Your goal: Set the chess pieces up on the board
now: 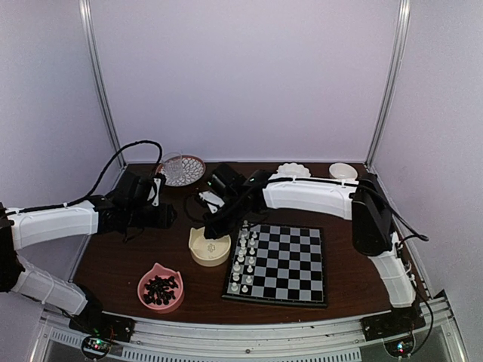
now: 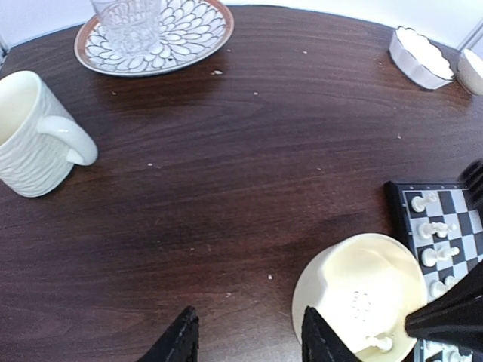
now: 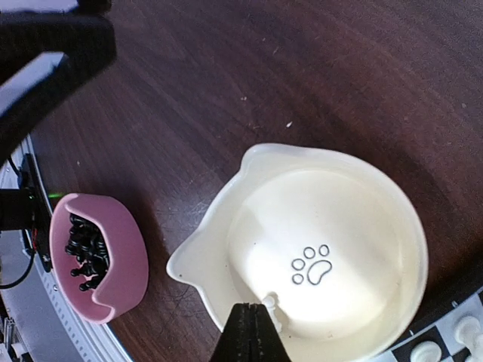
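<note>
In the right wrist view the cream bowl (image 3: 339, 226), with a paw print on its floor, holds one white chess piece (image 3: 271, 308) lying on its side near the wall. My right gripper is above the bowl, its fingers together with nothing between them; the piece is outside them, partly hidden behind the tips. The chessboard (image 1: 290, 264) has white pieces (image 1: 243, 253) standing along its left side. My left gripper stands open and empty over bare table, left of the bowl.
A pink bowl (image 1: 181, 290) of black pieces (image 1: 160, 289) is at the front left. A white mug (image 2: 34, 143), a patterned plate (image 2: 215, 34) with a clear glass (image 2: 132, 30) and two white bowls (image 1: 343, 171) stand farther back. Bare table (image 2: 219, 173) lies between.
</note>
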